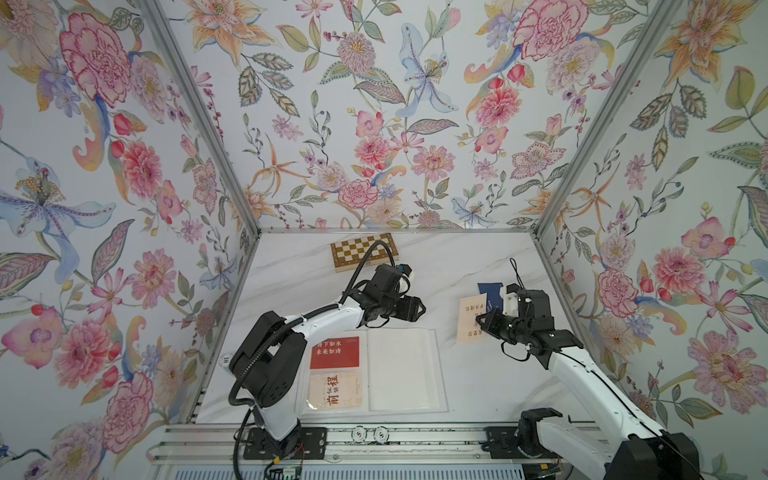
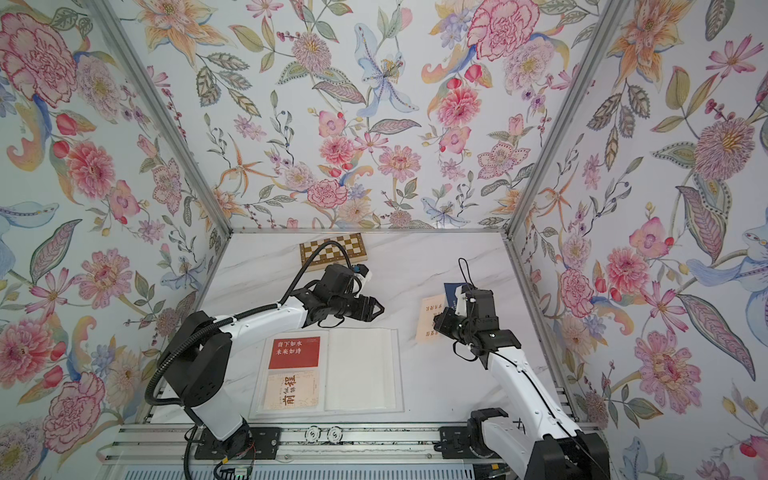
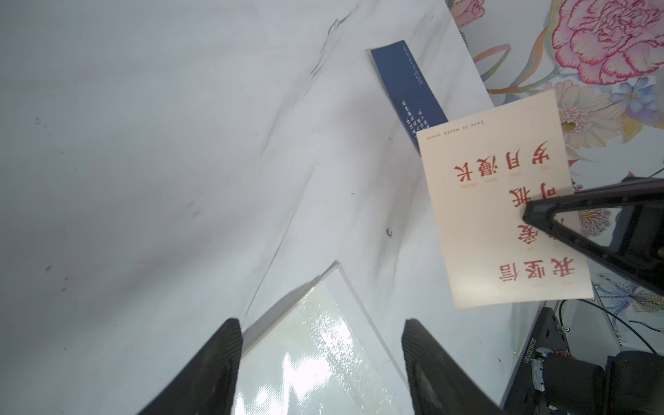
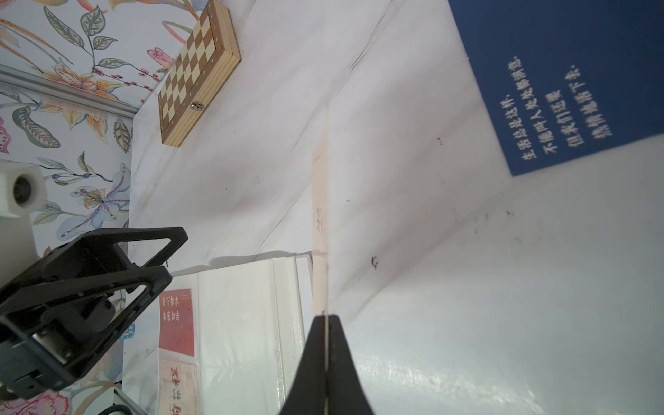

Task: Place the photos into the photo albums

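A cream photo card with red characters is held upright off the table by my right gripper, whose fingers are shut on it; the right wrist view shows it edge-on. The dark blue photo point(image 4: 574, 76) lies flat on the table behind that gripper. My left gripper is open and empty, over the table near the album's far edge. The open album point(image 1: 404, 372) lies at the front left. Its left page carries a red photo point(image 1: 334, 353) above a cream one point(image 1: 334, 391); the right page is blank.
A wooden chessboard box point(image 1: 364, 251) sits at the back left, behind the left arm. Bare marble point(image 1: 456, 272) stretches across the back middle, and the table is also clear to the right of the album.
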